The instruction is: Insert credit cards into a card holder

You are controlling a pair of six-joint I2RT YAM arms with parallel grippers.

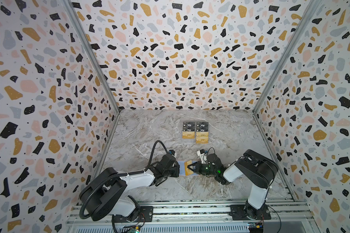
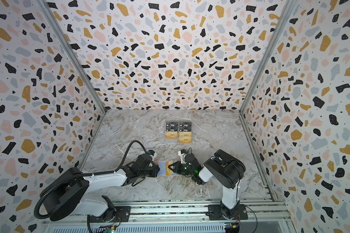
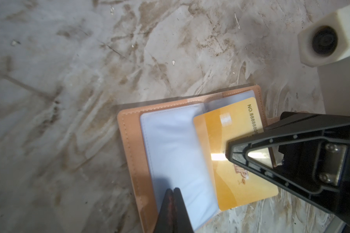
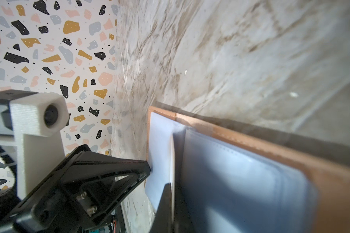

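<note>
The card holder (image 3: 134, 167) lies open on the marble table, tan with stitched edges and pale clear sleeves (image 3: 175, 143). A gold card (image 3: 221, 182) with a chip stands tilted over the holder's right half, its left edge close to the middle fold. My right gripper (image 1: 191, 167) is shut on this card; in the right wrist view the card (image 4: 172, 155) appears edge-on, rising from between the fingers. My left gripper is shut over the left sleeves, its tips at or very near them. Whether a thin sleeve layer is pinched there is unclear.
Behind the holder, a clear rack (image 1: 189, 141) carries two columns of black and gold cards (image 1: 202, 134). Table space is free left and right of that rack. The two grippers face each other closely across the holder.
</note>
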